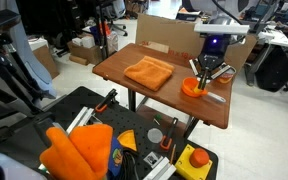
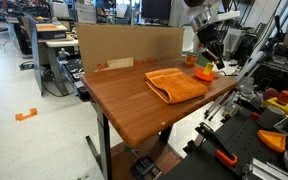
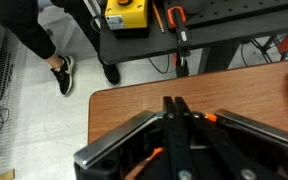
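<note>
On the right part of the wooden table sits an orange bowl [image 1: 192, 87] with a small yellow object [image 1: 200, 88] in or against it. In exterior view 2 the bowl [image 2: 203, 74] is at the far end of the table, the yellow object [image 2: 209, 67] at its rim. My gripper points down over the bowl, and its dark fingers [image 3: 119, 150] cover most of it in the wrist view. The fingertips look close together. Whether anything is between them is hidden. An orange cloth [image 1: 149, 72] lies folded left of the bowl.
A dark workbench [image 1: 134, 125] with a clamp, cables and a yellow-and-red device [image 1: 199, 158] stands along the near side. Bare wood [image 2: 134, 90] surrounds the cloth. Cardboard panels [image 2: 124, 45] stand behind the table.
</note>
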